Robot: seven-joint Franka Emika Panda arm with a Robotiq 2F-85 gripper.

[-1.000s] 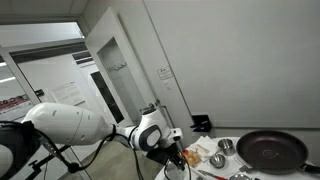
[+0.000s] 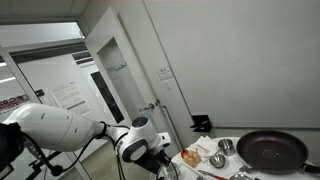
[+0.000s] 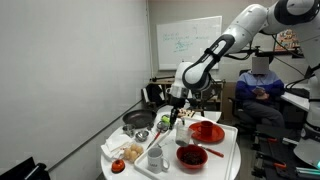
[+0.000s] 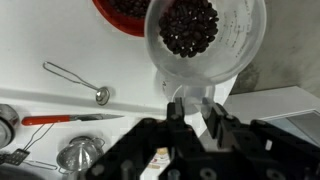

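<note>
My gripper is shut on the handle of a clear cup [image 4: 166,52], which fills the top of the wrist view. Dark beans [image 4: 190,27] show within the cup's rim. Partly behind the cup lies a red bowl [image 4: 128,8] of similar beans. In exterior view 2 the gripper [image 3: 181,111] is above the table with the clear cup [image 3: 183,131] below it, and the red bowl [image 3: 193,155] sits nearer the camera. Only the edge of the cup [image 2: 169,172] shows at the bottom of exterior view 1.
A dark pan [image 2: 272,151] and small metal cups [image 2: 226,146] stand along the wall. A white mug [image 3: 155,159], a red plate [image 3: 207,131] and eggs share the table. A red-handled knife [image 4: 75,118] and a small ladle [image 4: 101,95] lie beside the cup.
In exterior view 1 the arm's wrist and gripper have shifted left and somewhat lower, the cup with them. The pan and metal cups stay put.
</note>
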